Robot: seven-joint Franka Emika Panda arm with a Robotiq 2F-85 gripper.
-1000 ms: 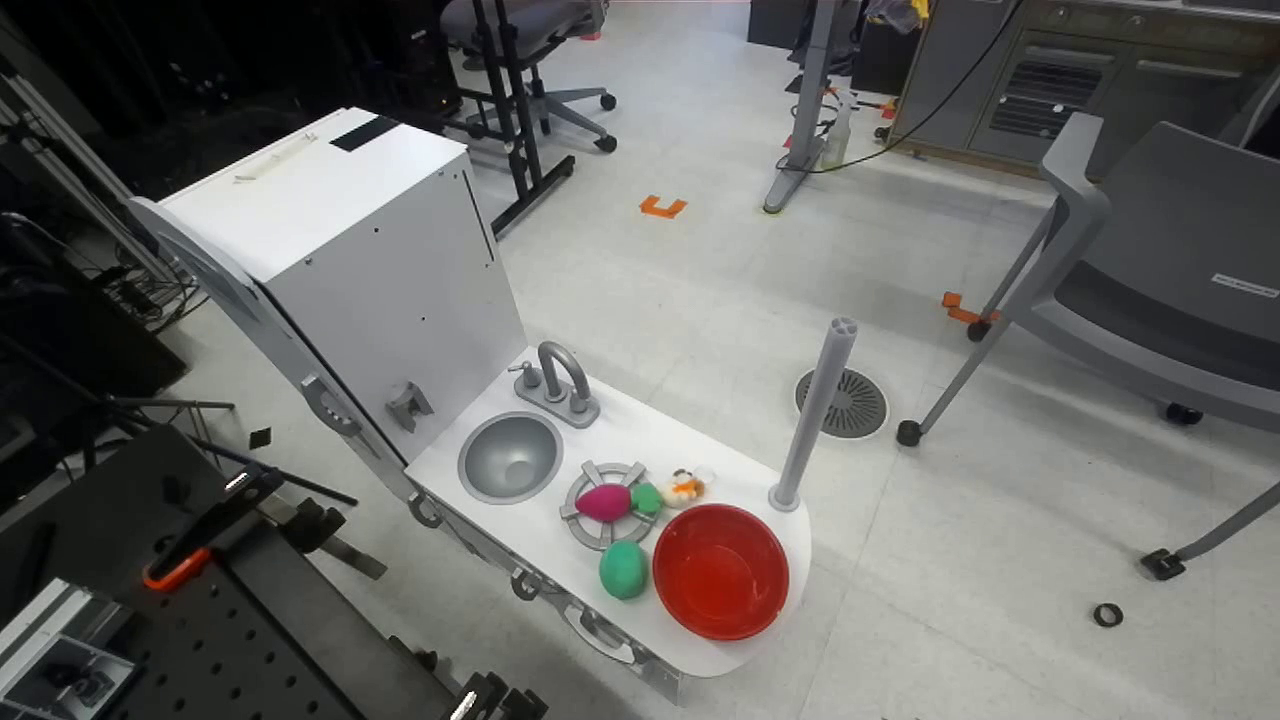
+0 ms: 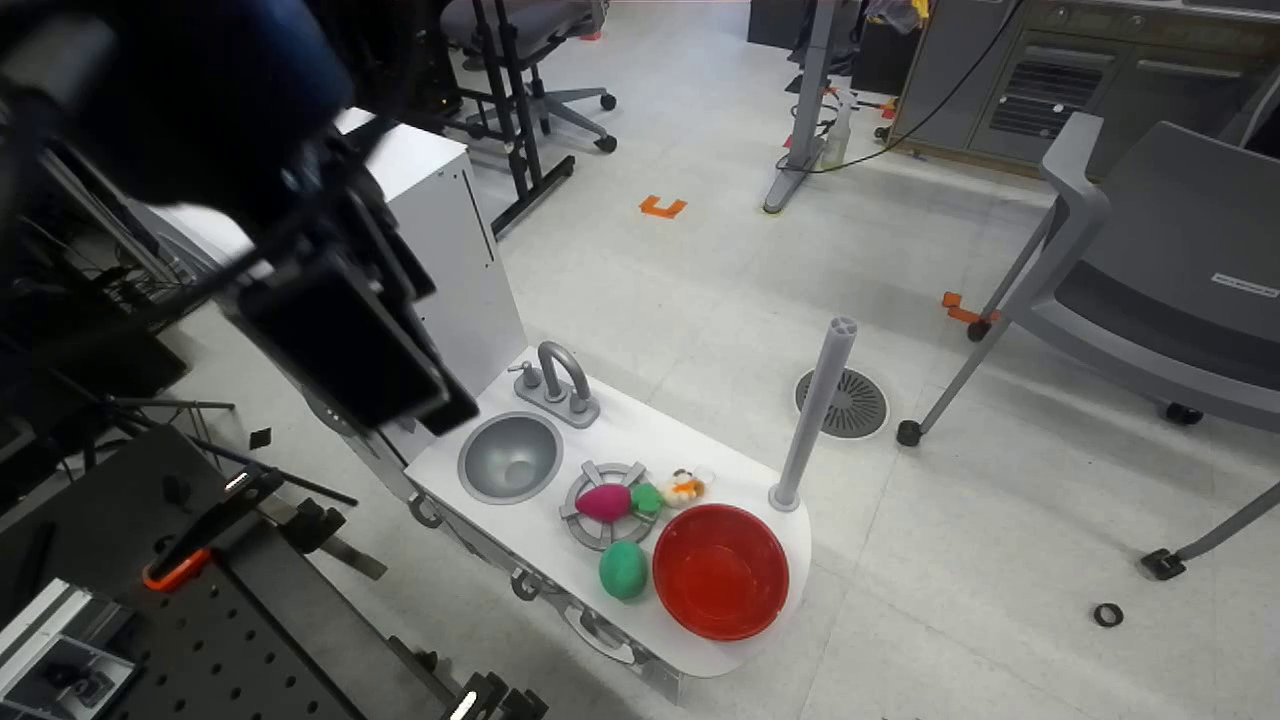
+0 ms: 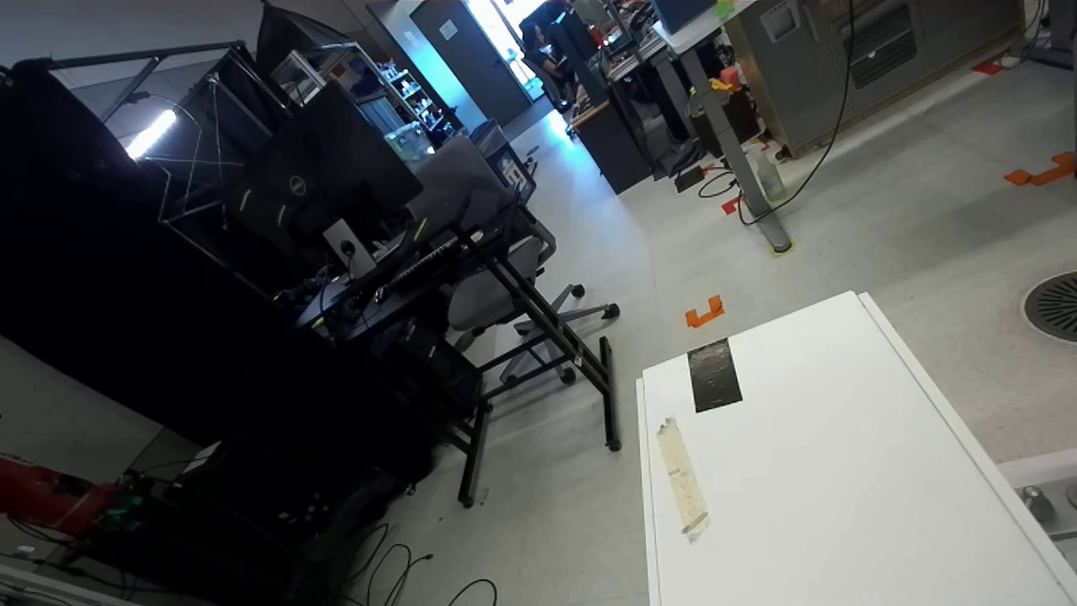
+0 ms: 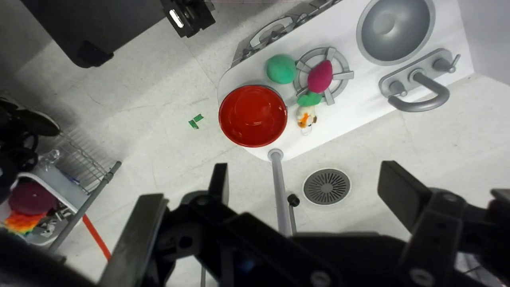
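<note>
In the wrist view my gripper is open, its two dark fingers wide apart with only floor and a grey post seen between them. An empty red bowl (image 4: 253, 115) sits at the rounded end of the white toy counter. Beside it rests a round green toy (image 4: 281, 69). A magenta toy vegetable with green leaves (image 4: 320, 77) lies over the grey burner (image 4: 341, 67). A small white-and-orange toy (image 4: 306, 117) lies close to the leaves. In exterior view 1 the blurred dark arm (image 2: 348, 330) hangs high above the sink side, away from the toys.
The counter has a grey sink (image 2: 511, 457) with a curved faucet (image 2: 564, 374) at one end. An upright grey post (image 2: 816, 414) rises beside the bowl. The tall white cabinet (image 2: 450, 258) adjoins the sink. Bare counter surface lies between the burner and the sink.
The arm has come into exterior view 1 from the upper left and now covers part of the white cabinet. The bowl and toys have not moved.
</note>
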